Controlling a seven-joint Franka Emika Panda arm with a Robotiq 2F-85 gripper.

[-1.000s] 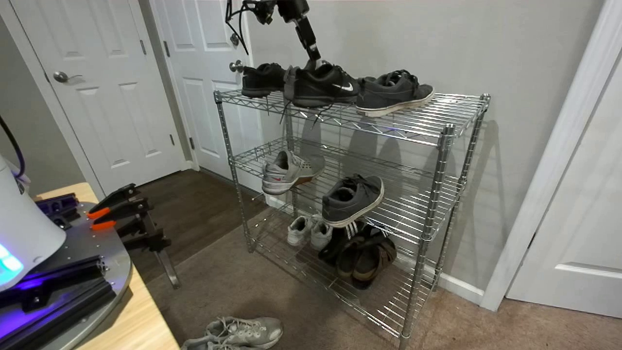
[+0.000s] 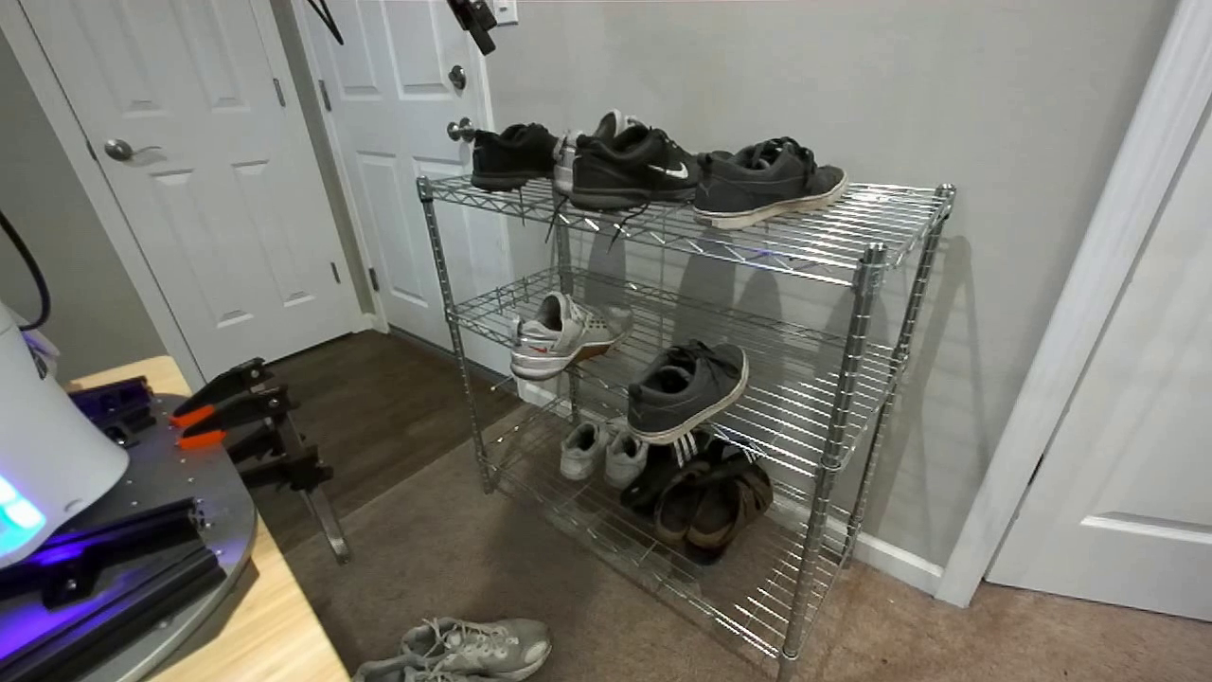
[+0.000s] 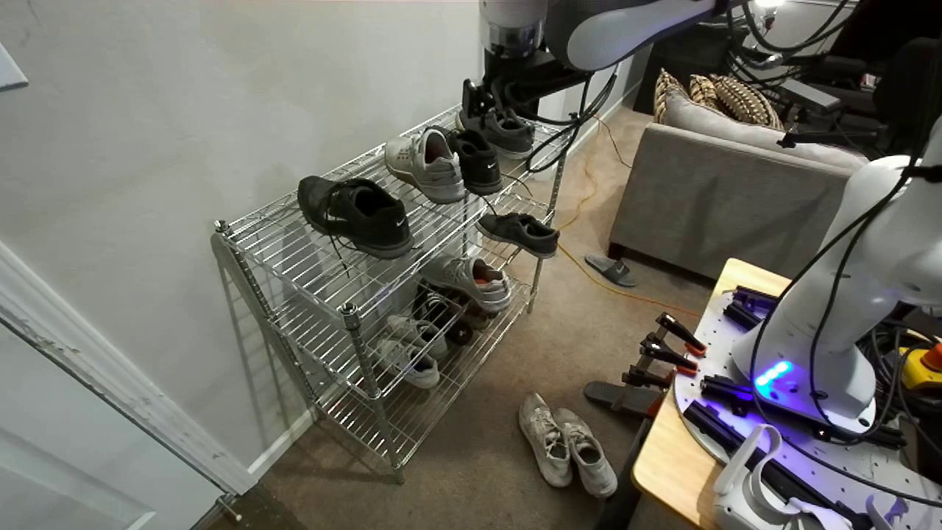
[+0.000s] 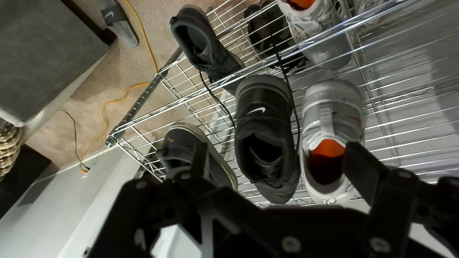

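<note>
In the wrist view my gripper is open, its dark fingers (image 4: 365, 165) wide apart with empty space between them. Below it on the top shelf are a black shoe with a white swoosh (image 4: 266, 122) and a light grey shoe (image 4: 332, 101) with an orange inside. A dark shoe with a pale sole (image 4: 189, 142) lies by the left finger. On the middle shelf are a dark lace-up shoe (image 2: 687, 386) and a grey shoe (image 2: 562, 335). Another black shoe (image 3: 358, 215) occupies the door-side end of the top shelf.
The wire rack (image 2: 909, 205) stands against the wall. Several shoes and sandals fill part of its bottom shelf. A light pair of shoes (image 3: 565, 442) lies on the carpet between rack and wooden table (image 3: 658, 459). Cables hang from the arm near the top shelf.
More of the light grey shoe shows behind the black one.
</note>
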